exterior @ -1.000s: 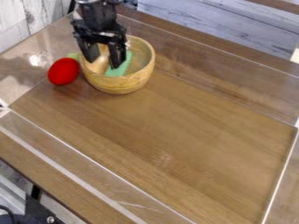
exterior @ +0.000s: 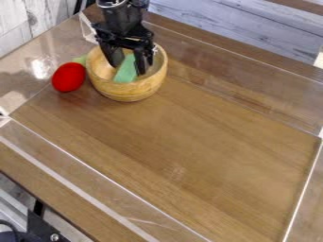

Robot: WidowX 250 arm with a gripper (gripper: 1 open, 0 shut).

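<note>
My black gripper (exterior: 125,52) is over the wooden bowl (exterior: 127,91) at the upper left of the view, its fingers reaching down into it, open. A light green object (exterior: 125,69) lies in the bowl beneath the gripper. Whether the fingers touch it cannot be told. A red round object (exterior: 68,77) sits on the table just left of the bowl, with a small green item behind it, partly hidden.
The wooden tabletop (exterior: 202,151) is clear across the middle and right. A pale plank wall is at the back, and the table's edge runs along the lower left.
The gripper has shifted right over the bowl since a second ago, and the green object in the bowl appears slightly moved.
</note>
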